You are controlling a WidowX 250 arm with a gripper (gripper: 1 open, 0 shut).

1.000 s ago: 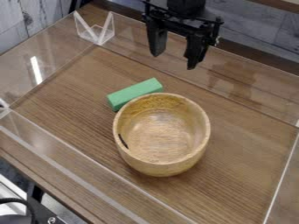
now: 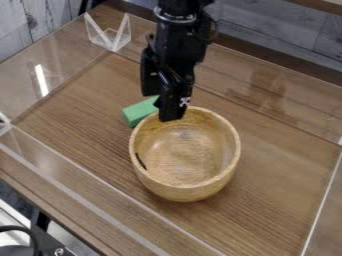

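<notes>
My black gripper (image 2: 168,91) hangs from the top centre, angled down over the green block and the back rim of a tan bowl; the detail of its fingers is dark, but they appear apart. The green block (image 2: 135,113) lies on the wooden table behind and left of the bowl, partly hidden by the gripper. The bowl (image 2: 187,181) is round, empty and sits at the centre front.
The wooden table (image 2: 273,110) is clear to the right and left. Its walls and raised edges frame the workspace. A clear plastic piece (image 2: 107,30) stands at the back left, and a black cable lies at the bottom left.
My gripper has come down and forward from the back of the table to over the green block and bowl's back rim. The block and bowl appear unmoved.
</notes>
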